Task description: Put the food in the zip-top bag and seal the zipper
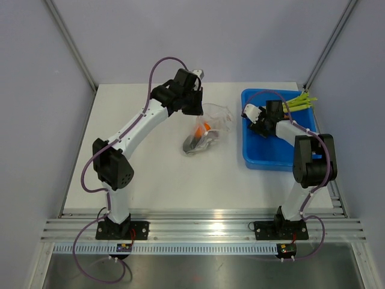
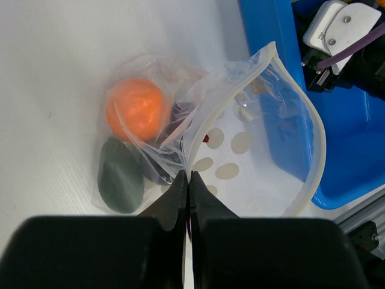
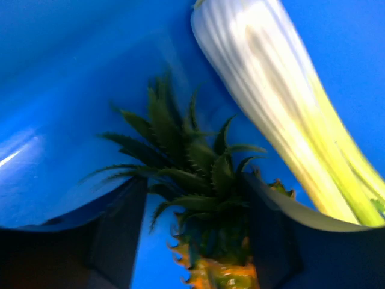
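Note:
The clear zip bag [image 2: 252, 138] hangs open from my left gripper, which is shut on its edge; an orange fruit [image 2: 135, 108] and a dark green oblong item [image 2: 120, 177] lie inside. My right gripper is low in the blue bin [image 1: 264, 162], around the leafy crown of a pineapple [image 3: 216, 271]; its fingers stand apart, and I cannot tell if they touch it. A white and pale green stalk vegetable [image 3: 289, 132] lies beside the pineapple.
The stalk vegetable's green tops [image 1: 301, 102] stick out over the bin's back right. The white table [image 1: 132, 174] is clear to the left and in front of the bag, which sits left of the bin.

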